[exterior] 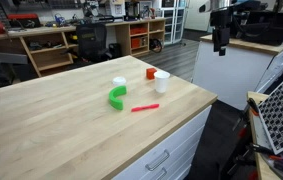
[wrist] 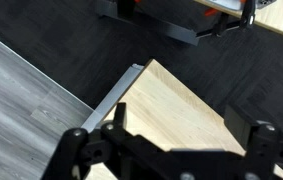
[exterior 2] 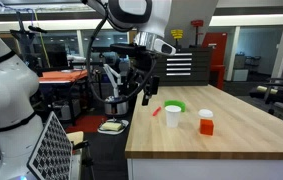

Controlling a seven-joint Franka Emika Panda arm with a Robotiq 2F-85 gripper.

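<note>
My gripper (exterior: pixel 221 43) hangs in the air beyond the table's right end, well apart from the objects. In the wrist view the gripper is open, its dark fingers wide apart with nothing between them. On the wooden tabletop (exterior: pixel 51 115) rest a green curved piece (exterior: pixel 116 98), a red stick (exterior: pixel 145 107), a white cup (exterior: pixel 161 81), a red block (exterior: pixel 150 72) and a second small white round object (exterior: pixel 119 81). Exterior view 2 also has the white cup (exterior 2: pixel 172 118) and red block (exterior 2: pixel 206 127). None of these objects shows in the wrist view.
Below the gripper, a corner of the wooden surface (wrist: pixel 156 95) borders the dark floor (wrist: pixel 76 50). White drawers (exterior: pixel 166 160) stand under the table. Much of the tabletop's left side is bare. A black mesh-like panel (exterior: pixel 281 115) is at the right edge.
</note>
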